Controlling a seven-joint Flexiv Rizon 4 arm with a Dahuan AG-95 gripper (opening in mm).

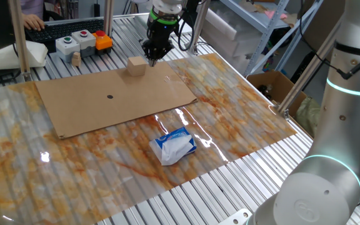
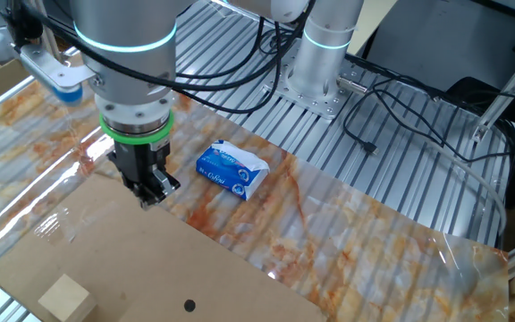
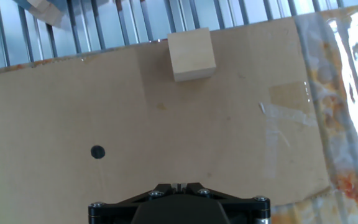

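Note:
A plain, light wooden block (image 1: 136, 66) sits on the brown cardboard sheet (image 1: 99, 109), close to its far edge. In the wrist view the same block (image 3: 191, 55) is at the top centre, clear of my gripper, whose fingertips meet at the bottom centre with nothing visible between them. Exterior view 2 has the gripper (image 2: 155, 199) hanging above the board's edge, with the block (image 2: 67, 299) apart from it at the lower left. A blue-and-white tissue pack (image 1: 175, 146) lies on the marbled cover, off the cardboard.
Button boxes (image 1: 85, 44) and a small wooden piece (image 1: 76, 59) stand on the slats beyond the board. Black cables (image 2: 436, 130) run over the slats near the arm's base (image 2: 316, 89). Much of the cardboard and the marbled cover (image 1: 61, 181) is bare.

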